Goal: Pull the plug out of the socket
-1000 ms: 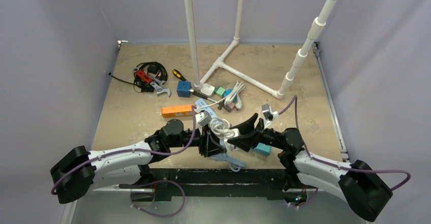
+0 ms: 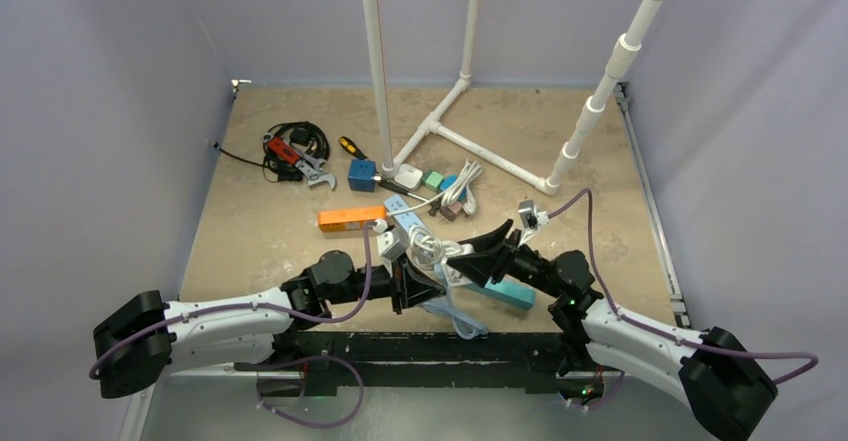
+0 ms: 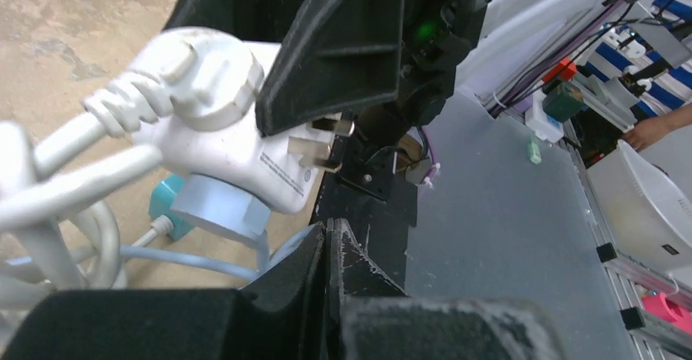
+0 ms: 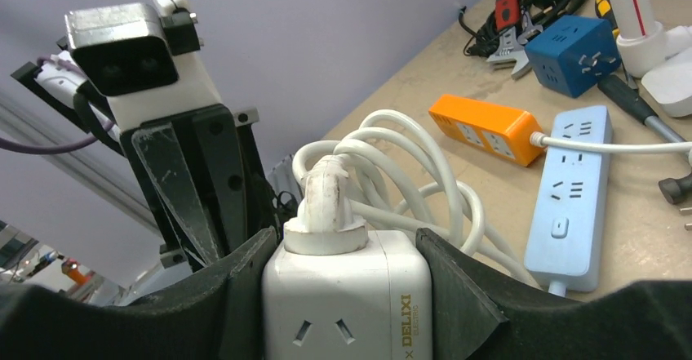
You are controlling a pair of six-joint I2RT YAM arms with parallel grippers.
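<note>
My right gripper is shut on a white socket block, held in the air. A white plug sits in one face of it, its thick white cord looped beside. In the left wrist view, a light-blue plug sits against the block's lower side, with its thin blue cord trailing off. Metal prongs stick out from the block's right side. My left gripper is shut, its fingertips together and nothing between them. The light-blue plug is outside those fingers, up and to the left in that view.
An orange power strip, a light-blue power strip and a blue cube adapter lie on the table behind the arms. A teal block lies near the right gripper. White pipes stand farther back.
My left gripper, earlier around the light-blue plug, has drawn back leftward in the top view and closed empty. Its fingers missed the light-blue plug, which still sits against the white socket block. The right gripper has turned slightly, still gripping the white block.
</note>
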